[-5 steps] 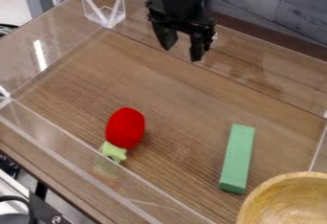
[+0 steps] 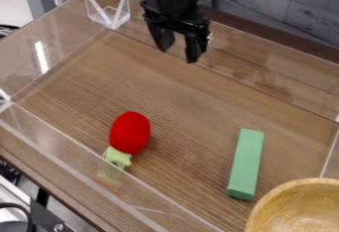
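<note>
My black gripper (image 2: 177, 42) hangs at the top centre of the camera view, over the back of the wooden table (image 2: 185, 117), open, with its two fingers spread apart. A red round object (image 2: 130, 132) lies at the front left, with a small light green piece (image 2: 117, 157) just below it. A green bar (image 2: 245, 165) lies at the front right.
A yellow bowl (image 2: 298, 208) sits at the bottom right corner. A clear plastic piece (image 2: 106, 8) is at the back left. The middle of the table is clear.
The gripper has shifted slightly left, staying at the back of the table. The objects on the table have not moved.
</note>
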